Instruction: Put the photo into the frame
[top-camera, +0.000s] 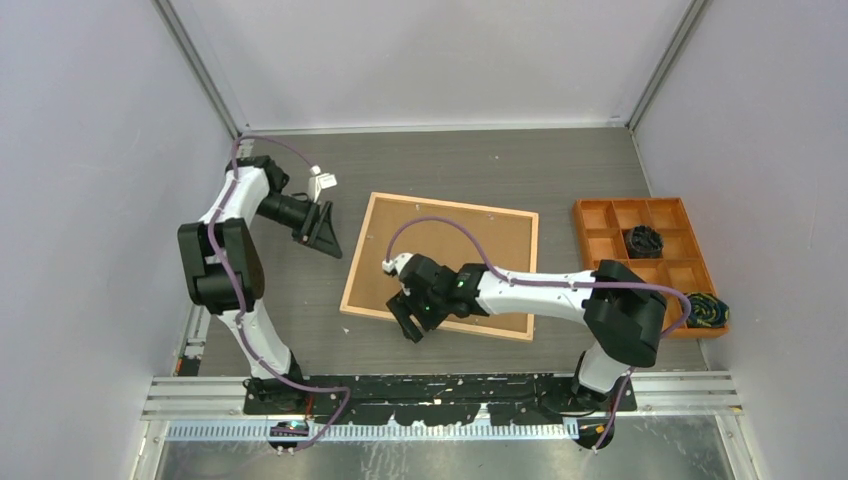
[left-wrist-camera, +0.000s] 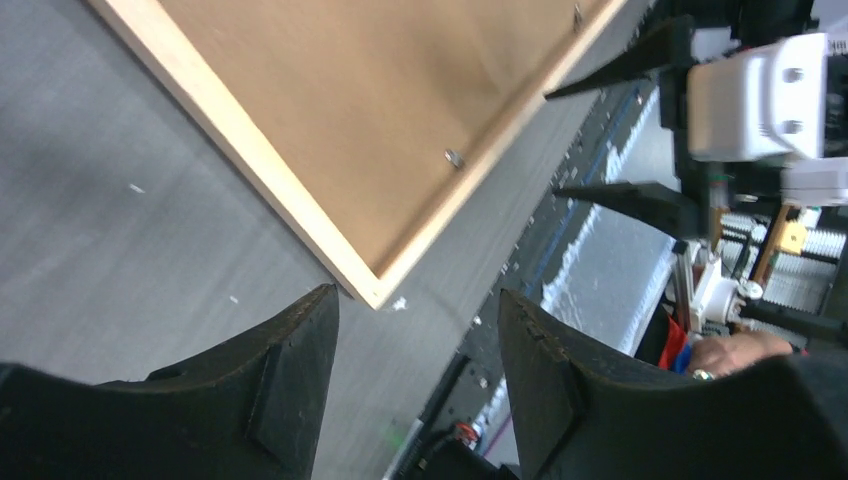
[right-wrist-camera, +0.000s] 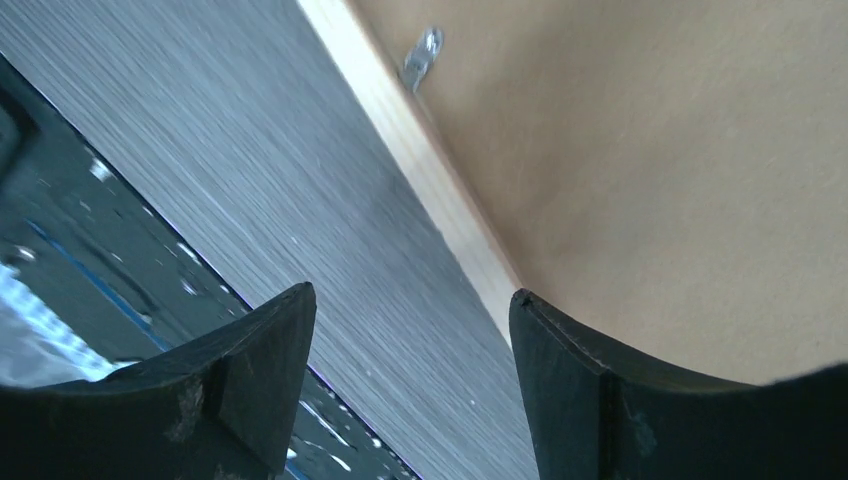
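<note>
A light wooden frame lies on the grey table with its brown backing board facing up. Small metal tabs sit along its inner edge. My right gripper is over the frame's near edge; in the right wrist view its fingers are apart, the wooden strip passing behind one fingertip. Left of the frame, clear of it, my left gripper hangs with a gap between its fingers and nothing in it. No photo can be made out in any view.
An orange compartment tray stands at the right, holding bundled dark cables and a green-yellow bundle. My right arm spans between tray and frame. Table behind the frame is free.
</note>
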